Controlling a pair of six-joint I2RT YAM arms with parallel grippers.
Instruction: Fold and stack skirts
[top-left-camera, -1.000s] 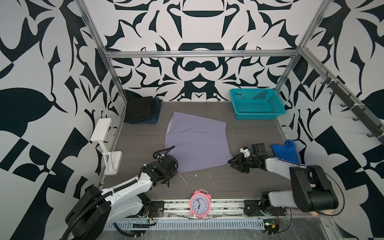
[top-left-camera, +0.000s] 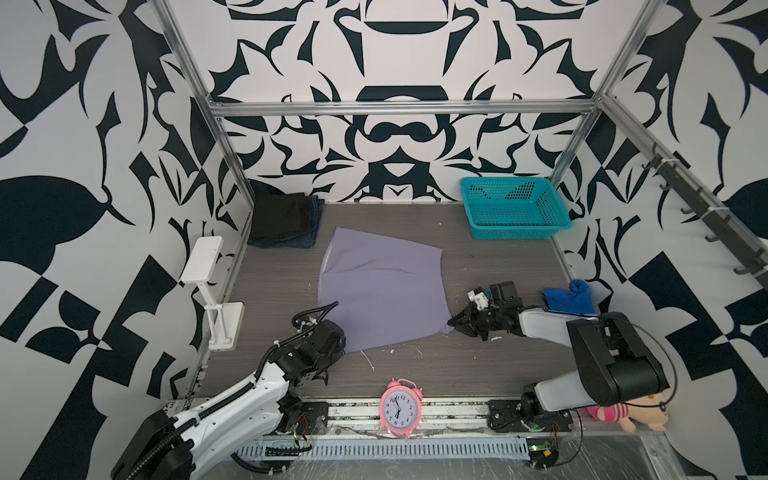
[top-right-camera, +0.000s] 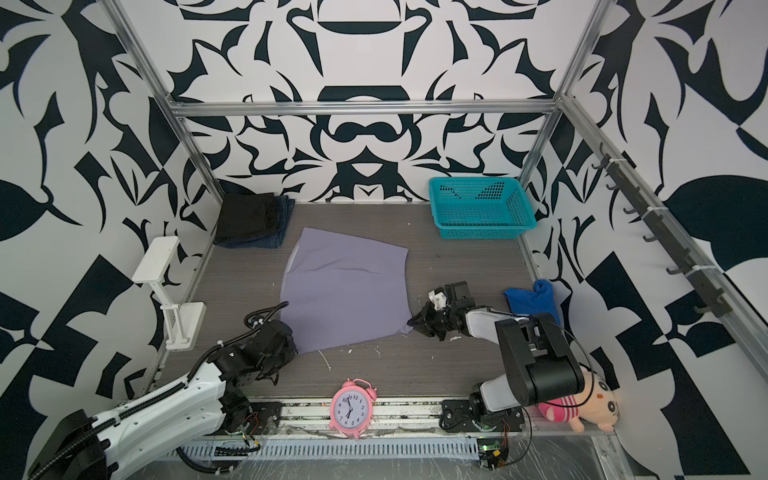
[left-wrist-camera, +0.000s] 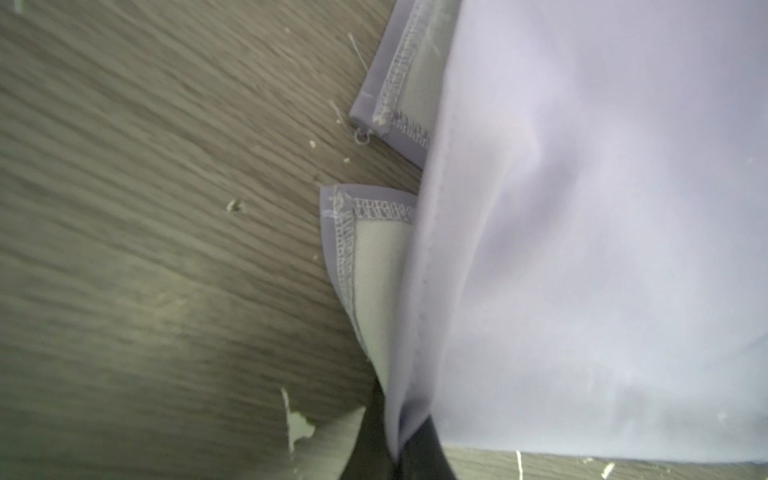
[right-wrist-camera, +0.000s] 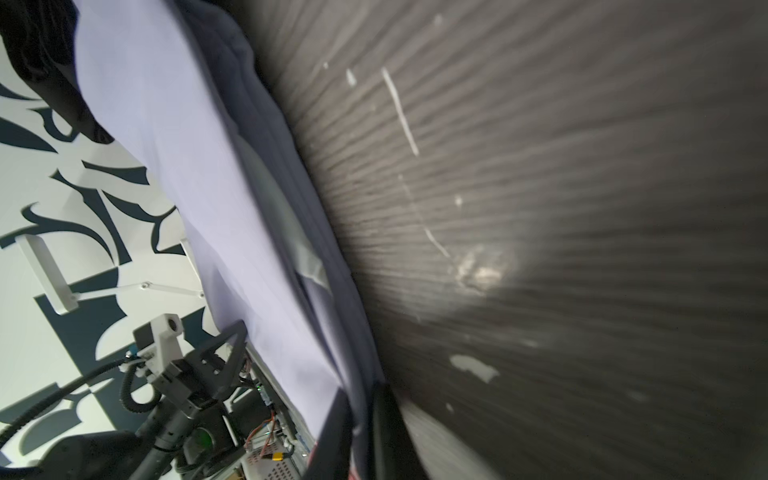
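A lilac skirt lies spread on the middle of the table. My left gripper is shut on its near-left edge, where the left wrist view shows a folded hem with pale lining. My right gripper is at the near-right corner, with lilac fabric between its fingers; how firmly they close on it is unclear. A folded pile of dark garments sits at the back left.
A teal basket stands at the back right, a blue cloth at the right edge. A pink clock stands at the front. Bare table shows around the skirt.
The skirt has shifted left and slightly toward the front, along with both grippers at its near corners. The right arm has moved left and bent further.
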